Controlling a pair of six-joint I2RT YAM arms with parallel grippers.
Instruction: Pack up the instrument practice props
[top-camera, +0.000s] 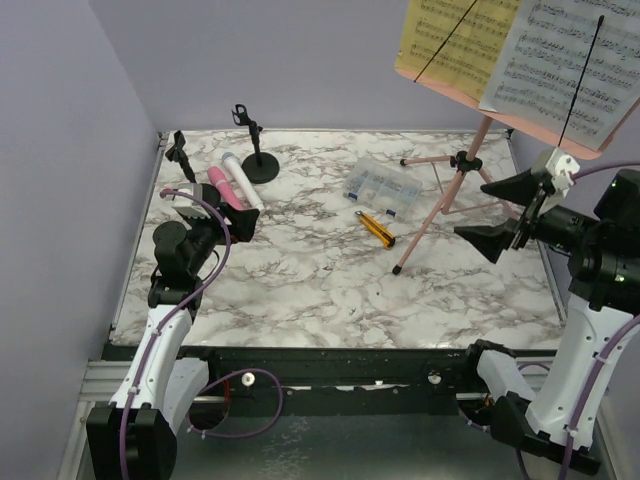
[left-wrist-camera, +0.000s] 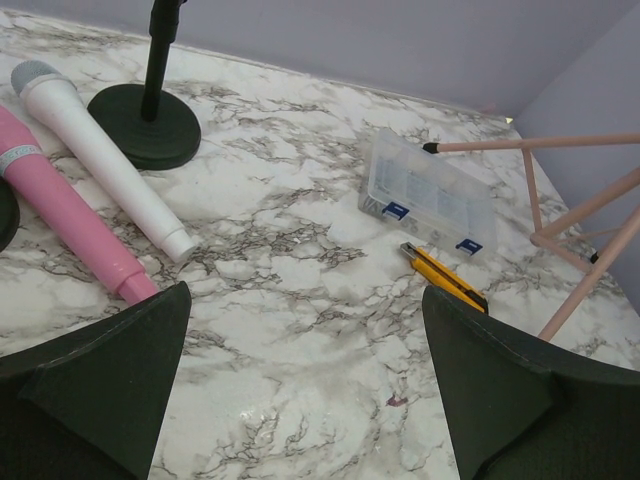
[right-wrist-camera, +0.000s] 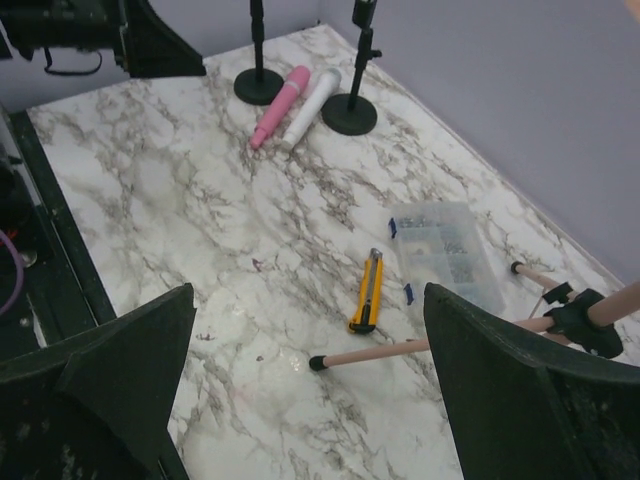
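A pink microphone and a white microphone lie side by side at the table's left, near two black mic stands; one stand's round base shows in the left wrist view. On the right stands a pink music stand holding a yellow score and a white score, each crossed by a black rod. My left gripper is open and empty, in front of the microphones. To the right of the music stand, my right gripper hangs open above the table with nothing between its fingers.
A clear compartment box and a yellow utility knife lie near the middle, left of the stand's legs. The marble table's front and centre-left are clear. Walls close in at left, back and right.
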